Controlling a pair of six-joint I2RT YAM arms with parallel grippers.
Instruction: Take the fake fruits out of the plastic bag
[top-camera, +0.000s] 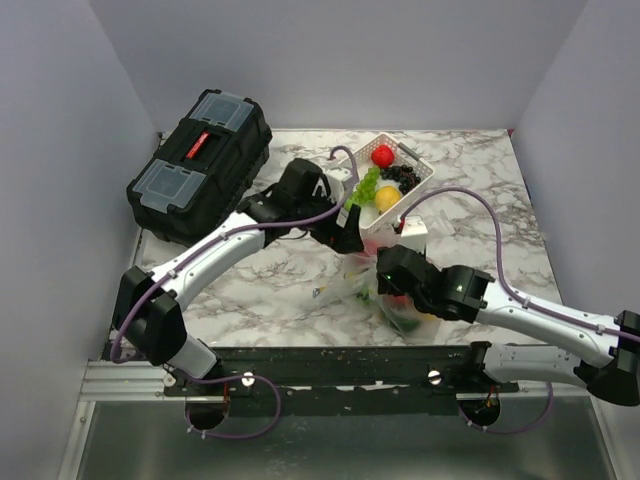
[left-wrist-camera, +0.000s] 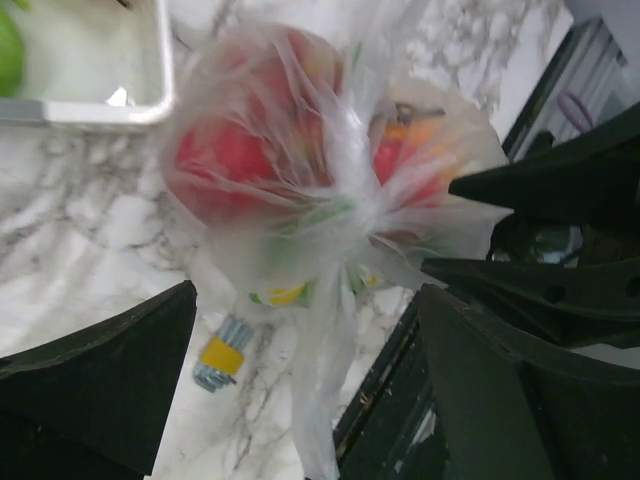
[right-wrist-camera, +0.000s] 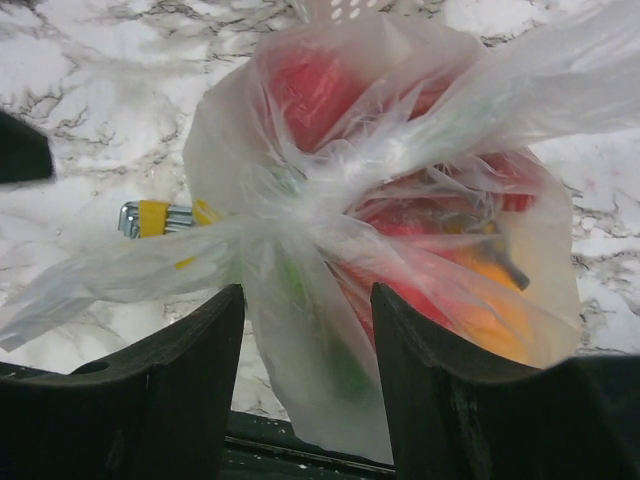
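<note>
The clear plastic bag (top-camera: 360, 285) holds red, orange and green fake fruits (right-wrist-camera: 315, 95), seen blurred through its crumpled film, with loose ends trailing. My left gripper (top-camera: 342, 222) hangs over the bag's upper left, fingers apart with a loose end of the bag's film seen between them. My right gripper (top-camera: 392, 262) is above the bag, largely hiding it in the top view. In the right wrist view its open fingers (right-wrist-camera: 180, 380) have film lying below them.
A white basket (top-camera: 420, 165) with fruit stands behind the bag. A black toolbox (top-camera: 200, 165) is at the back left. A small yellow-banded metal object (right-wrist-camera: 153, 219) lies left of the bag. The front left table is clear.
</note>
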